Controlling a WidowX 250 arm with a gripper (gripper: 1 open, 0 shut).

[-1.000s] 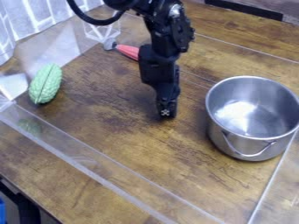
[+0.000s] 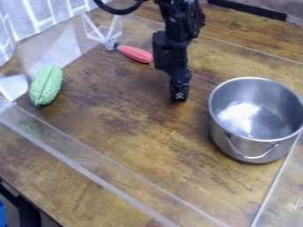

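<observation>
The black gripper hangs down over the middle of the wooden table, its tip low near the surface; whether its fingers are open or shut cannot be made out. Left of it lie a pink object and, further off, a green ridged vegetable-like object. A large steel pot stands to the right, apart from the gripper.
A white patterned curtain hangs at the far left edge. Clear plastic borders run along the left and right of the work area. The table's centre and front are bare.
The arm has shifted slightly to the right and back, away from the front of the table. The pot and other objects have not moved.
</observation>
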